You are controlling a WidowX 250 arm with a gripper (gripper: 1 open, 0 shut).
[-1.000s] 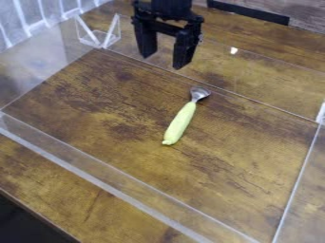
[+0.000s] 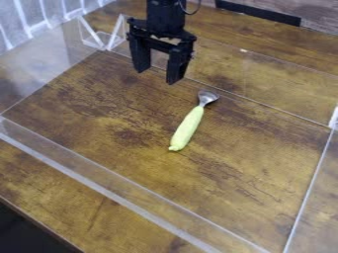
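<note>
My black gripper [image 2: 158, 63] hangs over the back of the wooden board, open, its two fingers apart with nothing between them. In front of it and a little to the right, a pale yellow-green object with a long rounded body [image 2: 187, 126] lies on the wood, a grey metal tip [image 2: 207, 98] at its far end.
Clear plastic walls [image 2: 89, 170] border the wooden work surface [image 2: 99, 109]. A white wire-like piece [image 2: 103, 36] is at the back left, a dark bar [image 2: 264, 14] along the back. The wood around the object is clear.
My gripper has moved a little lower in the view, toward the front and slightly left. The yellow-green object has not moved.
</note>
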